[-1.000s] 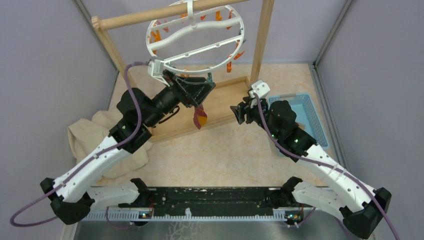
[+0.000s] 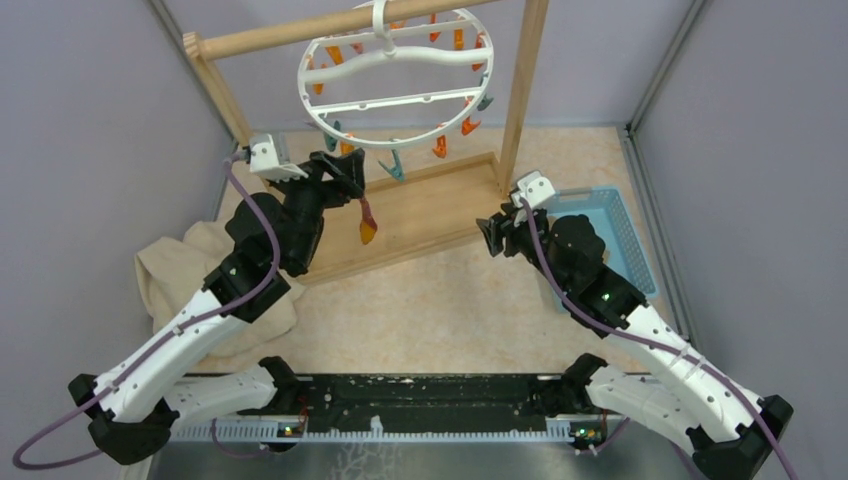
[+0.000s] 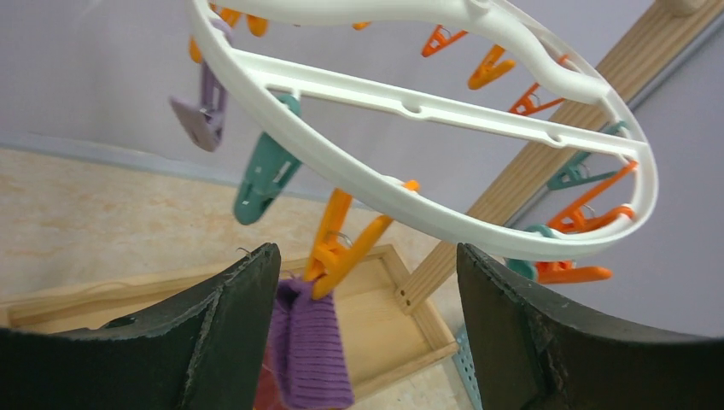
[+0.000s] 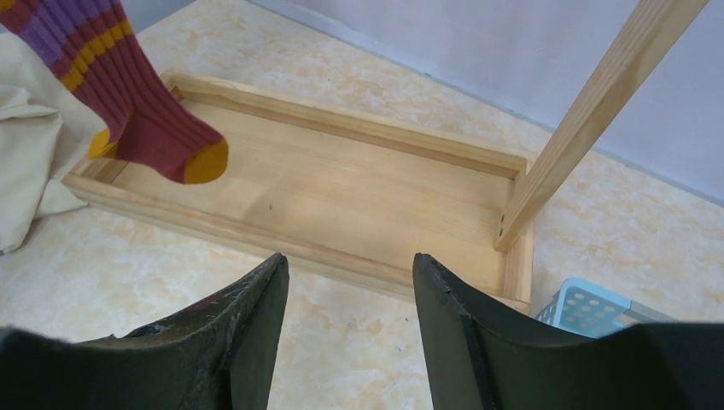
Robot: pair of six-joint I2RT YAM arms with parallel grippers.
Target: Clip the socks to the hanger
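Note:
The white oval hanger (image 2: 391,55) hangs from the wooden frame with orange and teal clips around it. In the left wrist view a purple sock (image 3: 312,346) hangs at an orange clip (image 3: 329,256); my left gripper is open just in front of it, nothing between its fingers. In the right wrist view the maroon, purple and yellow sock (image 4: 162,137) hangs at upper left. My right gripper stands open and empty, facing the wooden tray, right of the hanging sock in the top view.
A blue basket (image 2: 625,230) is at the right, partly behind my right arm. A beige cloth (image 2: 175,275) lies at the left. The wooden tray (image 4: 341,196) lies below the hanger; the front of the floor is clear.
My left gripper has drawn back to the left, and the hanging sock has swung left with the hanger's clips. My right gripper has moved slightly to the right.

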